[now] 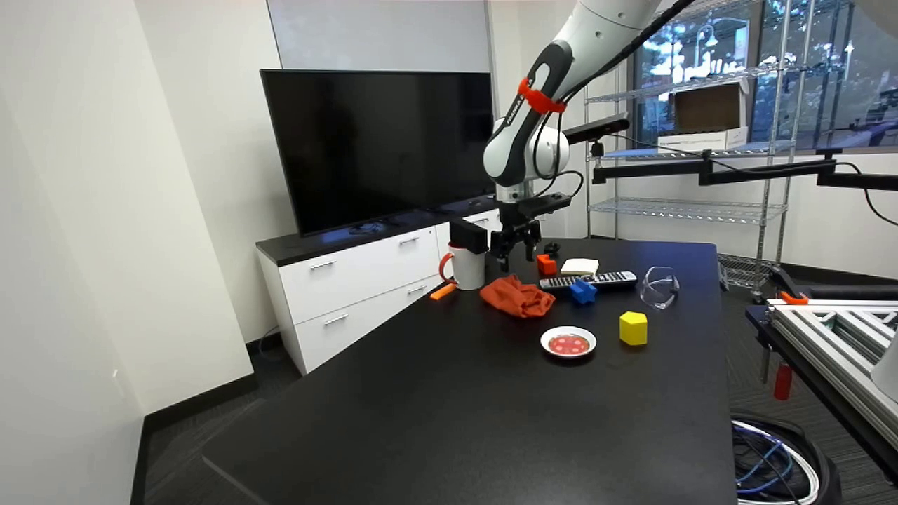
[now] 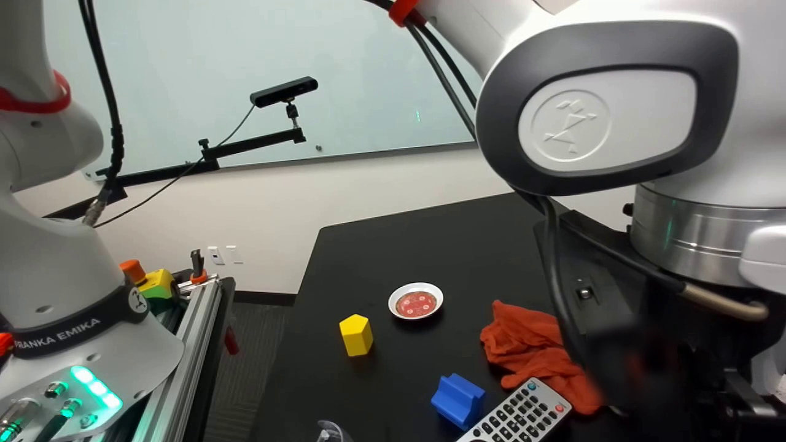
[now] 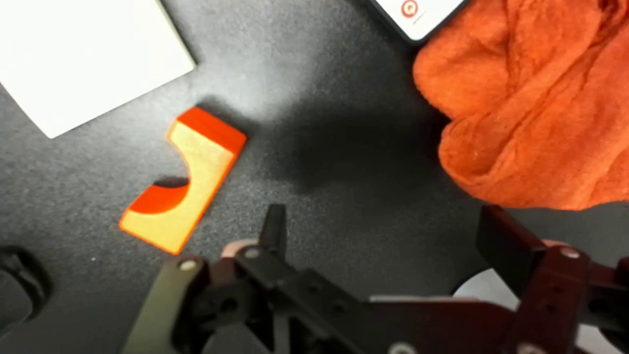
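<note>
My gripper stands open in the wrist view, with only bare dark table showing between its fingertips. Left of it lies an orange arch-shaped block [image 3: 203, 171], outside the fingers. A crumpled orange cloth [image 3: 530, 106] spreads at the upper right, beyond the right finger. In exterior view 1 the gripper [image 1: 515, 245] is at the far end of the table, between a white mug [image 1: 467, 268] with a red handle and the orange block [image 1: 546, 265]. A pale round shape at the wrist view's lower right is mostly hidden by the gripper.
A remote [image 1: 589, 281], a white pad [image 1: 580, 266], a blue block [image 1: 582, 291] and clear glasses [image 1: 659, 287] lie nearby. Closer in are a small patterned dish [image 1: 568, 342] and a yellow block [image 1: 633, 328]. An orange piece [image 1: 443, 291] lies beside the mug. The near table is clear.
</note>
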